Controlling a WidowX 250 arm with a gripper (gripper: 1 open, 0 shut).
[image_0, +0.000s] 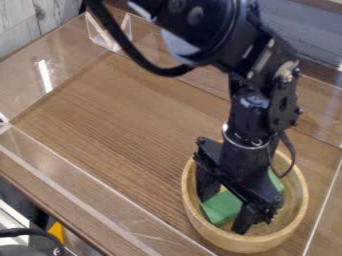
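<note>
The black gripper (238, 182) reaches down from the top into a round tan wooden bowl (265, 239) at the lower right, its fingers open. A green block (221, 205) lies in the bowl, partly hidden by the fingers, which stand over and around it. Whether they touch it I cannot tell.
Bare wooden tabletop (94, 115) takes up the left and middle. A clear plastic piece stands at the top left, and a yellow object with black cable is at the bottom left edge.
</note>
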